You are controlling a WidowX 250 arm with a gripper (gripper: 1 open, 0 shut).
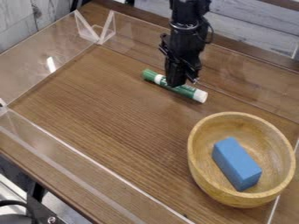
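My black gripper (pixel 177 75) reaches down from the top of the view to a green cylinder with a white right end, which lies on the wooden table at a slant. The fingertips are over the middle of the cylinder; whether they touch it or hold it is too small to tell. The fingers are hard to make out.
A tan bowl (pixel 205 189) with a blue block (pixel 236 164) in it stands at the lower right. The table (pixel 100 122) is clear on the left and middle, with transparent walls along its edges.
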